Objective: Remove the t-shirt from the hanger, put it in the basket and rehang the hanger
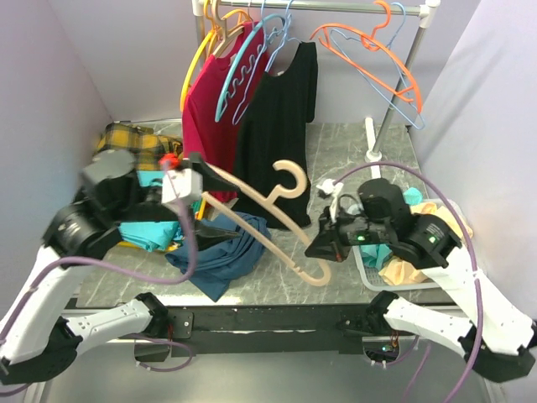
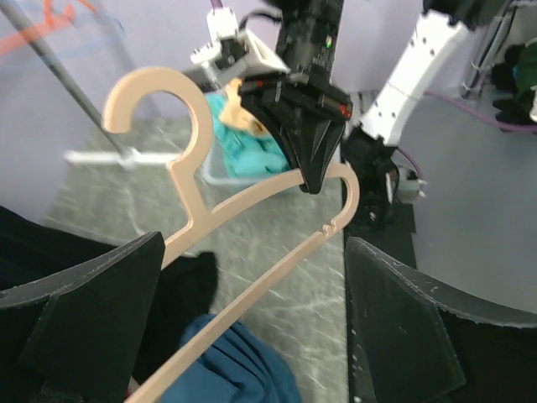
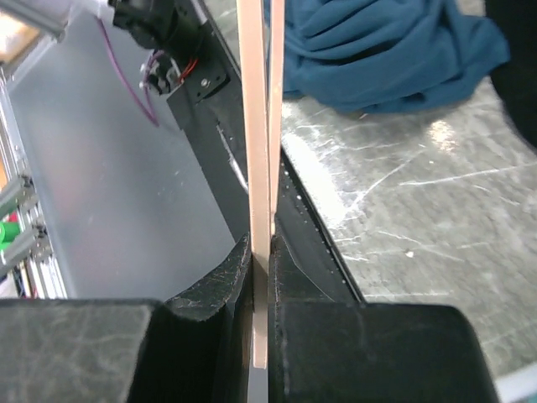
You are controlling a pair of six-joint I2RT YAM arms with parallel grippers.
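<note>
A bare beige hanger [image 1: 287, 181] is held in my right gripper [image 1: 317, 250], shut on its right end; in the right wrist view the hanger runs upright between the fingers. My left gripper [image 1: 216, 206] is open around the hanger's far end, whose bars pass between its fingers in the left wrist view. A blue shirt [image 1: 220, 260] lies crumpled on the floor below. A maroon t-shirt [image 1: 210, 109] and a black top [image 1: 281, 101] hang on the rail behind.
A rail [image 1: 344, 7] carries several coloured hangers. Folded clothes [image 1: 134, 147] lie at the left, and a basket [image 1: 365, 277] with clothes stands at the right. Marble floor shows in the middle right.
</note>
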